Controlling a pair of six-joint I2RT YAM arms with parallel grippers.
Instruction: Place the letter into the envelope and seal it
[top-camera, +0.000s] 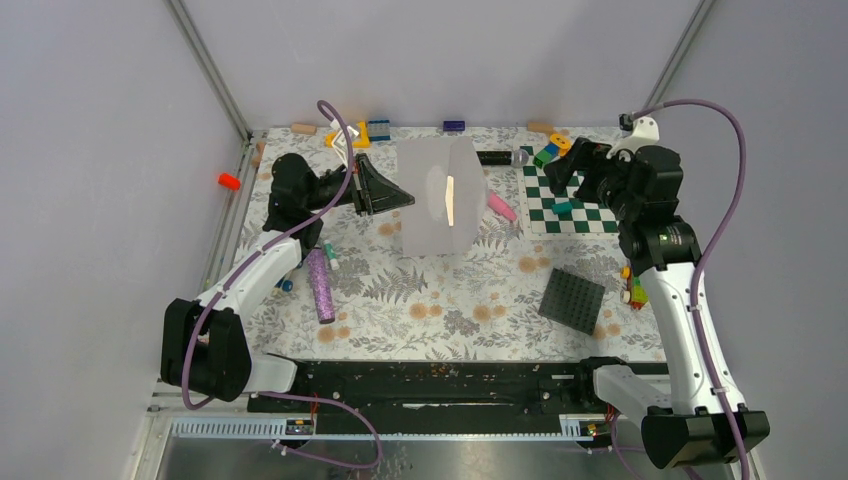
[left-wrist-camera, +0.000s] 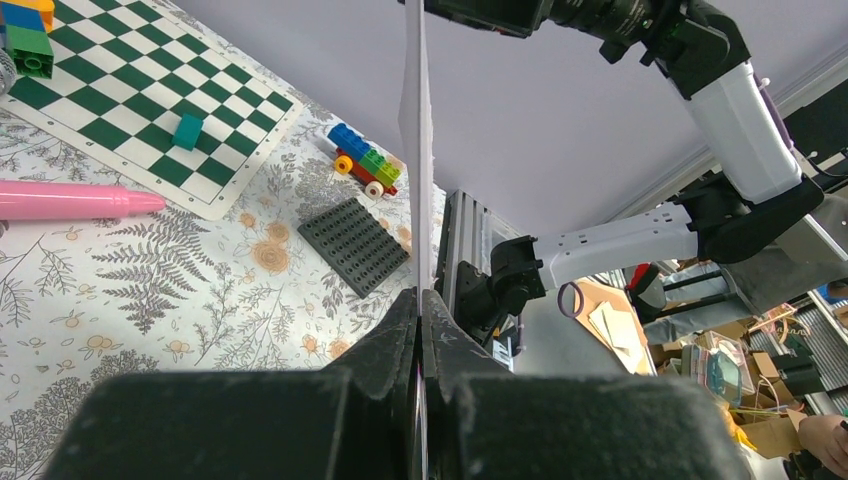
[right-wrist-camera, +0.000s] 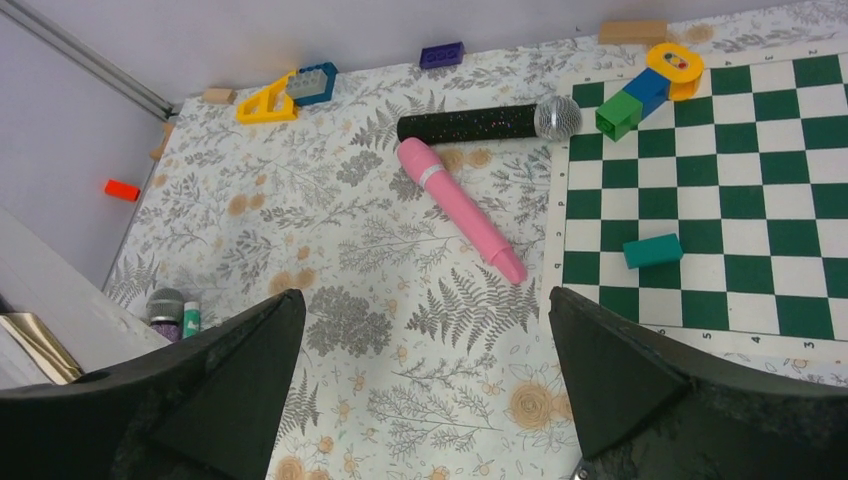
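Observation:
A white paper envelope (top-camera: 423, 190) hangs above the middle of the table in the top view, with a narrow pale-gold strip (top-camera: 450, 203) along it and a flap-like part to its right. My left gripper (top-camera: 408, 198) is shut on its left side. Edge-on, the thin white sheet (left-wrist-camera: 420, 200) rises between the closed fingertips in the left wrist view. Its near corner (right-wrist-camera: 70, 290) enters the right wrist view at the left. To the right of the envelope and apart from it, my right gripper stands open and empty. I cannot make out a separate letter.
Below lie a pink marker (right-wrist-camera: 465, 215), a black microphone (right-wrist-camera: 470, 123) and a green-white checkerboard (right-wrist-camera: 720, 210) with a teal block. A dark studded plate (top-camera: 571, 300) is at the front right, a purple microphone (top-camera: 320, 288) at the left. The front middle is clear.

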